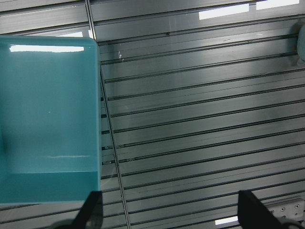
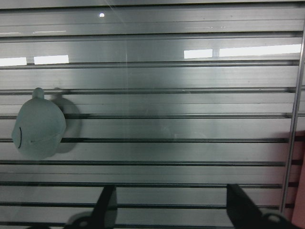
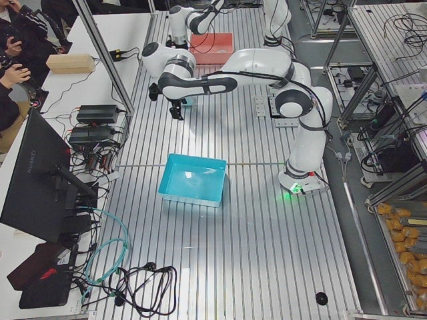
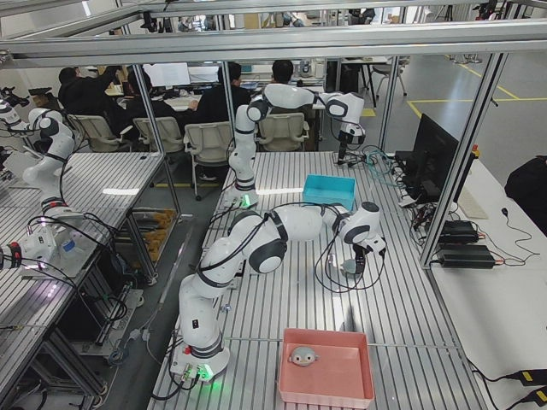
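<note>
A pale blue-grey plush [image 2: 39, 125] lies on the slatted table, left in the right wrist view and at the edge [image 1: 300, 44] of the left wrist view. My left gripper [image 4: 346, 152] hangs above the table near the teal bin [image 1: 47, 114], open and empty, with the bin to its left in its wrist view. My right gripper is open above the table beside the plush, nothing between its fingers. A pink bin [image 4: 325, 389] at the near end holds a grey round toy [image 4: 304, 355] with a face.
A monitor [image 3: 40, 180], black boxes and tangled cables line one side of the table. Metal frame posts [image 4: 453, 188] stand at the edges. The table between the bins is mostly clear apart from the plush.
</note>
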